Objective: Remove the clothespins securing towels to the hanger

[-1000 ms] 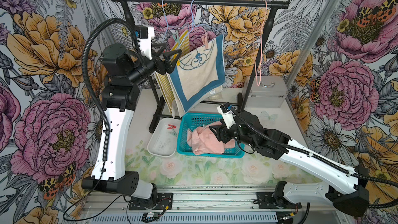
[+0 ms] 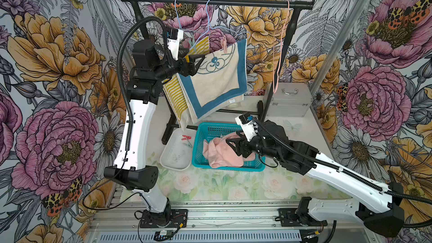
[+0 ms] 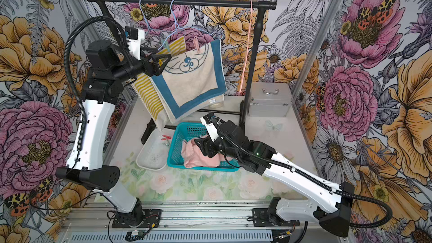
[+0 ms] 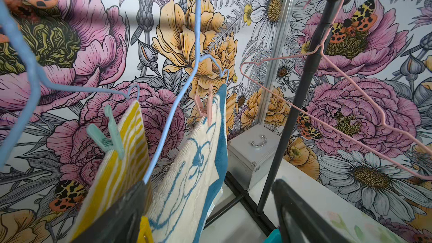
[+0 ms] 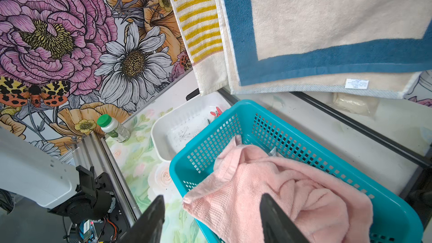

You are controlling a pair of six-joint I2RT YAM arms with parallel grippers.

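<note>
A striped yellow towel [image 4: 119, 171] and a blue-bordered cream towel [image 4: 180, 184] hang on blue hangers [image 4: 180, 94]. A green clothespin [image 4: 108, 137] grips the top of the striped towel, and a pink clothespin [image 4: 206, 108] sits on the cream towel's upper edge. My left gripper [image 2: 199, 64] stands open at the near side of the cream towel; a hanger's blue wire shows by its left finger [image 4: 128, 211]. Near that finger is a small yellow piece [image 4: 145, 231], mostly hidden. My open right gripper is over the teal basket [image 5: 256, 103], nothing between its fingers.
A pink towel [image 5: 270, 184] lies in the basket. The white tray [image 2: 176, 164] beside it holds a red clothespin [image 2: 185, 137]. A black rail [image 2: 243, 2] carries the hangers, with an empty pink hanger [image 2: 275, 54] at right. A metal case [image 2: 290, 100] stands behind.
Over the last second my left arm has moved right, its gripper now nearer the cream towel. Both hanging towels have shifted slightly, and the pink hanger sways. The right arm has barely moved.
</note>
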